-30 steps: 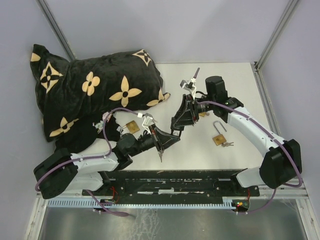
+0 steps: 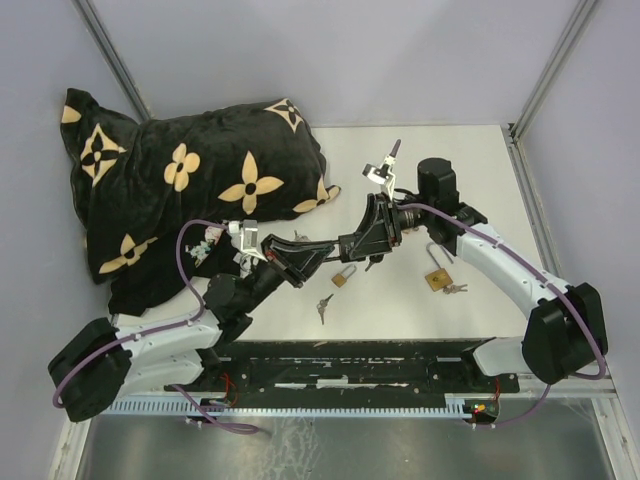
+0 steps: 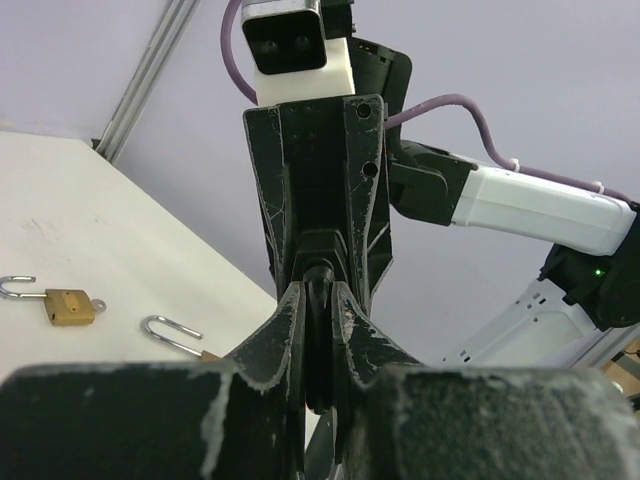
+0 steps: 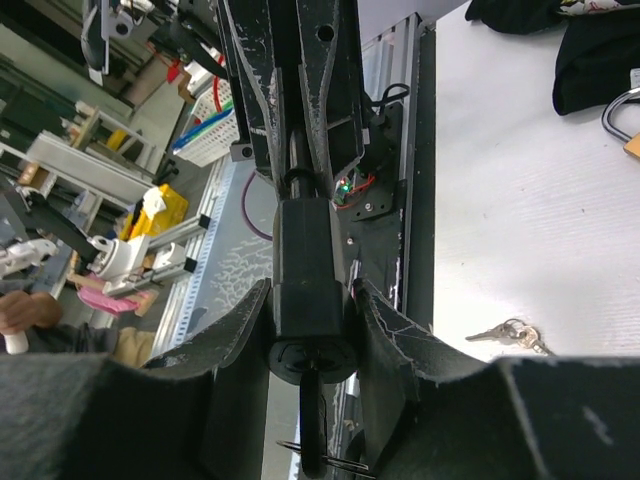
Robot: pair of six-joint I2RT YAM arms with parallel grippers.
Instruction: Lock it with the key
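Between my two grippers, held clear of the table, is a dark padlock (image 4: 307, 275), seen nearly edge-on. My right gripper is shut on its black body. Opposite it, my left gripper is shut on the narrow end of the same piece, which looks like the shackle. In the top view thin rods bridge the short gap from the left gripper (image 2: 322, 255) to the right gripper (image 2: 352, 246). Below the body in the right wrist view hangs a narrow dark piece with thin metal at its end; whether this is the key cannot be told.
On the white table (image 2: 400, 310) lie a small brass padlock (image 2: 341, 279), another padlock (image 2: 438, 280) with its shackle apart, loose keys (image 2: 324, 308), and more keys (image 2: 455, 288). A dark patterned cloth (image 2: 210, 170) fills the back left. The front middle is mostly free.
A second ago the left gripper was nearer the viewer, close against the right one. It drew back to the left, exposing the thin rods.
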